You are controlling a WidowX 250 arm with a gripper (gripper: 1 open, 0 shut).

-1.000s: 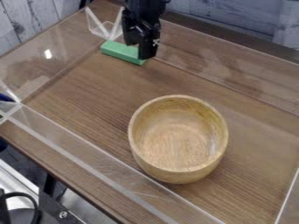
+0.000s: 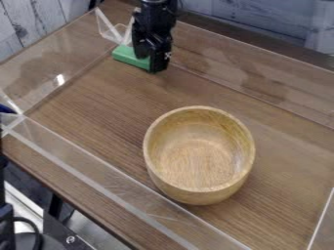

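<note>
My black gripper [image 2: 151, 51] is at the top centre, down over a green block [image 2: 129, 55] on the wooden table. The block is partly hidden behind the fingers, and I cannot tell whether they touch it or how far they are apart. A round light wooden bowl [image 2: 198, 155] stands upright in the lower centre, well apart from the gripper.
A clear plastic piece [image 2: 112, 27] is by the block's upper left. Walls border the table at the back. The table [image 2: 78, 107] is bare on the left and right of the bowl. Dark cables lie at the bottom left.
The gripper has moved down and a little left, onto the green block, covering more of it. The bowl has not moved.
</note>
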